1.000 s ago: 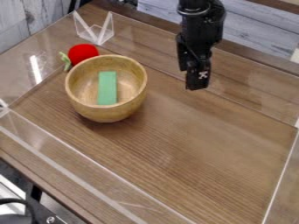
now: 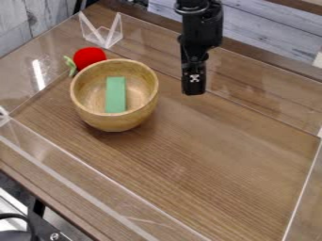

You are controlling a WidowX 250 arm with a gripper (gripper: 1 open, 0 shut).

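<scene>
My black gripper [image 2: 194, 81] hangs upright above the wooden table at the top centre of the camera view, to the right of a wooden bowl [image 2: 138, 111]; it is open, though its fingertips are small in this view. Inside the bowl lies a green block [image 2: 116, 94]. A red round object with a green top [image 2: 89, 56] sits just behind the bowl's left side.
A clear plastic V-shaped object [image 2: 101, 30] stands at the back left. The table [image 2: 214, 169] is bare at the centre, right and front. Pale boards [image 2: 277, 28] border the back.
My gripper has moved to the left, toward the bowl, over the last second. The bowl, the green block and the red object have not moved.
</scene>
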